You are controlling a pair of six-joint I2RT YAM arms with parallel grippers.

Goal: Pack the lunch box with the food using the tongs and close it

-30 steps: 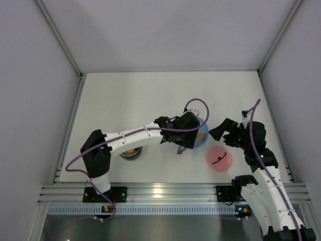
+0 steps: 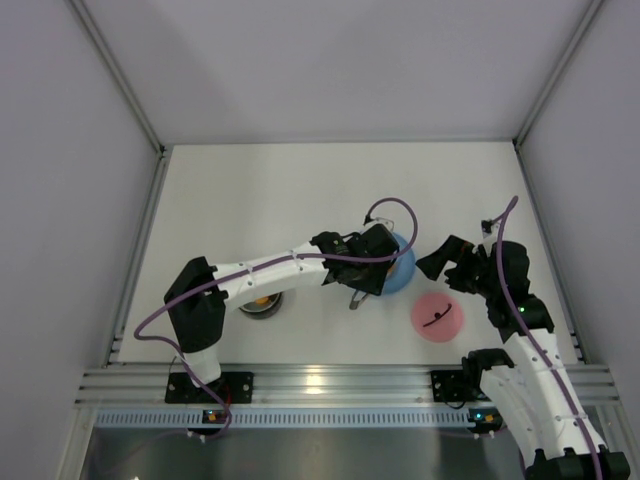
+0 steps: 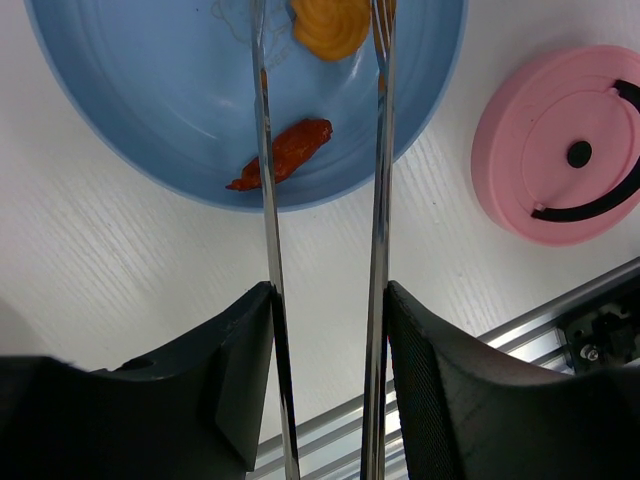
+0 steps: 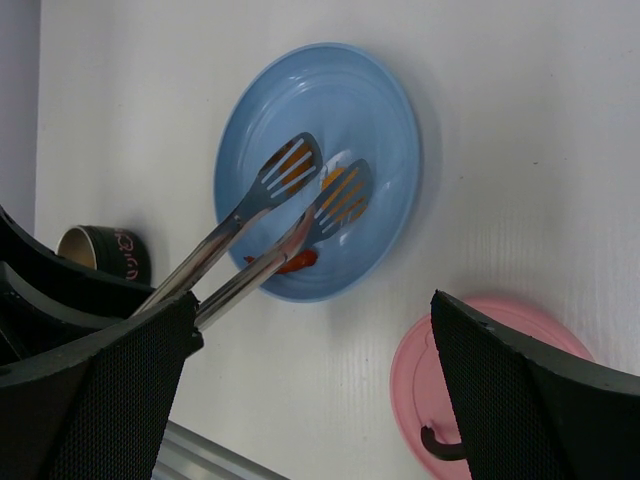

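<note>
My left gripper holds its two long slotted metal tong fingers part open over the blue plate (image 4: 390, 150). The yellow food piece (image 3: 330, 25) lies near and partly between their tips; whether they touch it is unclear. A red-orange food piece (image 3: 295, 148) lies nearer the plate's edge, under the left finger. My right gripper (image 2: 440, 255) hangs over the right side, between plate and pink lid (image 2: 437, 330); in its wrist view two broad black fingers stand wide apart, nothing between them.
A dark round container (image 4: 122, 250) with yellow contents in the top view stands left of the plate, under the left arm. The pink lid with a black handle lies near the front right. The back of the table is clear.
My left arm has shifted very slightly at the plate. My right arm looks unchanged, but the yellow food piece has shifted left on the plate.
</note>
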